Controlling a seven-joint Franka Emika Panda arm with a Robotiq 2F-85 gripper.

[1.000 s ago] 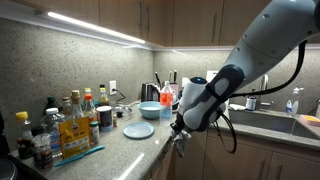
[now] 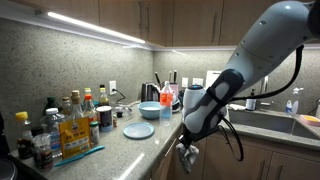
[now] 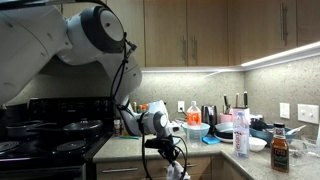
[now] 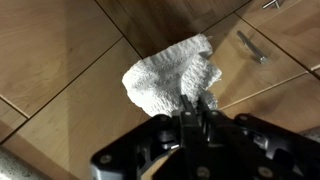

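Note:
A white cloth (image 4: 175, 77) hangs crumpled from my gripper in the wrist view, its fingers shut on one edge of it. Below the cloth are wooden cabinet fronts (image 4: 70, 110). In the first exterior view the gripper (image 2: 184, 143) points down in front of the counter edge, the cloth (image 2: 188, 156) dangling under it beside the drawers. At the bottom of the second exterior view the cloth (image 3: 177, 171) shows in part, low in front of the cabinets.
On the counter (image 2: 125, 155) stand several bottles (image 2: 74, 130), a light blue plate (image 2: 139, 130), a blue bowl (image 2: 150, 110) and a clear bottle (image 2: 166, 104). A stove (image 3: 60, 135) with pans is at the left in the second exterior view. A metal drawer handle (image 4: 252, 47) lies close by.
From beside the counter edge, the gripper has moved rightward and a little lower in the first exterior view. The cloth has moved with it and more of it shows now.

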